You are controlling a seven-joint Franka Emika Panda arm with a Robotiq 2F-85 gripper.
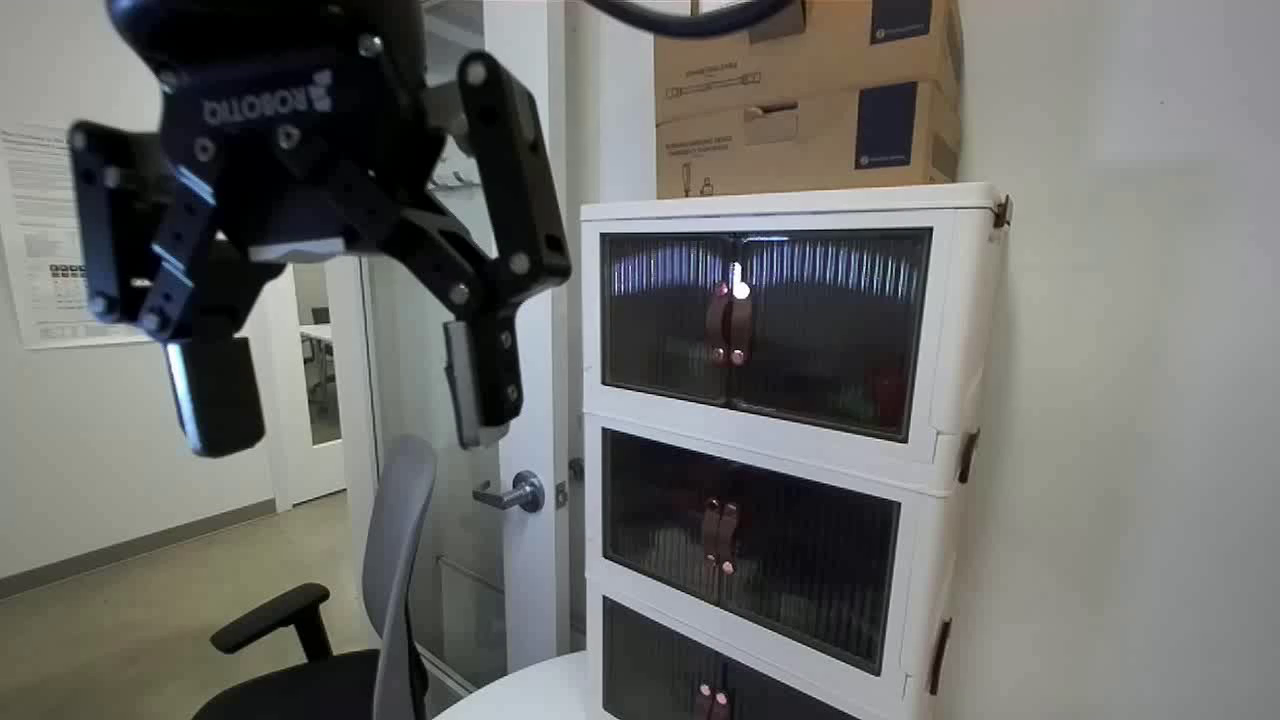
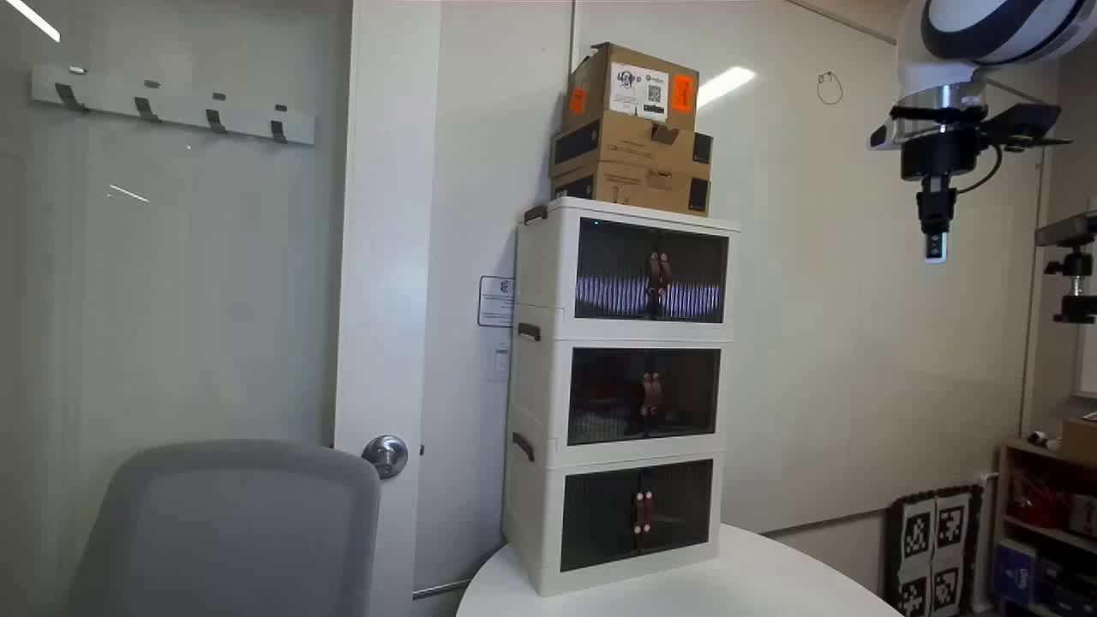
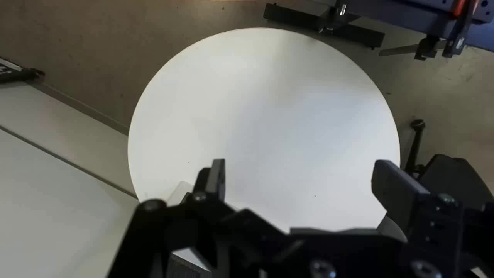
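Wide open and empty, my gripper [image 1: 348,402] hangs in the air at the upper left of exterior view 1. In exterior view 2 the gripper [image 2: 934,252] is seen edge-on at the upper right, well apart from the cabinet. A white cabinet [image 2: 536,401] of three stacked units stands on a round white table [image 2: 792,581]. Each unit has a pair of dark ribbed doors with brown strap handles [image 1: 728,324], and all the doors look closed. From the wrist, the table [image 3: 264,106] lies far below the fingers, with only a corner of the cabinet [image 3: 180,192] showing.
Cardboard boxes [image 2: 632,154] are piled on the cabinet's top. A grey office chair [image 2: 231,524] stands by the table, near a door with a metal handle [image 1: 516,492]. Behind the cabinet is a wall. Most of the tabletop is bare.
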